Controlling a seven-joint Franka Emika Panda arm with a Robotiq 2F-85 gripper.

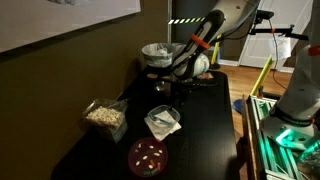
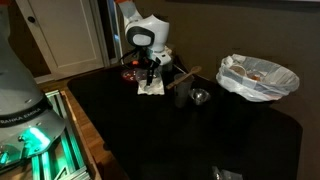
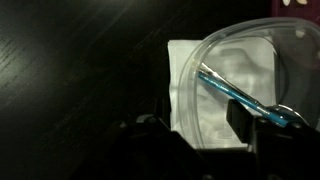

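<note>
A clear plastic container (image 3: pixel 187 95) stands on a white napkin (image 3: pixel 178 60) on the dark table. Inside it lies a slim blue utensil with shiny metal ends (image 3: pixel 235 92), slanting down to the right. My gripper is open, its dark fingers spread at the bottom of the wrist view, with the container's near wall between them in the picture. Whether they touch it cannot be told. In exterior view 1 the container (image 1: pixel 162 122) is just in front of the gripper (image 1: pixel 180 95); in exterior view 2 the gripper (image 2: pixel 152 74) hangs over the napkin (image 2: pixel 151 88).
A dark red plate (image 1: pixel 148 157) with small pieces sits near the container. A bin of pale pieces (image 1: pixel 106 118) stands toward the wall, and a white-lined basket (image 2: pixel 258 76) beyond. A dark cup (image 2: pixel 182 95) with a wooden spoon and a metal bowl (image 2: pixel 200 96) stand nearby.
</note>
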